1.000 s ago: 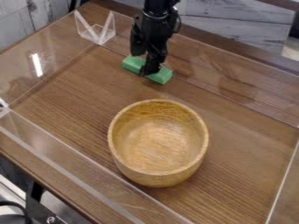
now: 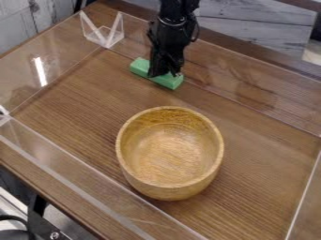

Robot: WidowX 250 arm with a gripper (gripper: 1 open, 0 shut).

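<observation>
My gripper [image 2: 164, 67], black, comes down from the top centre onto a small green block [image 2: 156, 79] lying on the wooden table [image 2: 75, 122]. The fingertips are at the block's upper side; whether anything is between them is hard to make out against the dark arm. A tan oval bowl [image 2: 170, 150] stands nearer, below the middle of the view.
A clear plastic object [image 2: 103, 28] is at the upper left, and another pale clear item lies at the left edge. The right half of the table is free.
The gripper has shifted slightly and its shape over the green block looks narrower than a second ago. The block has barely moved.
</observation>
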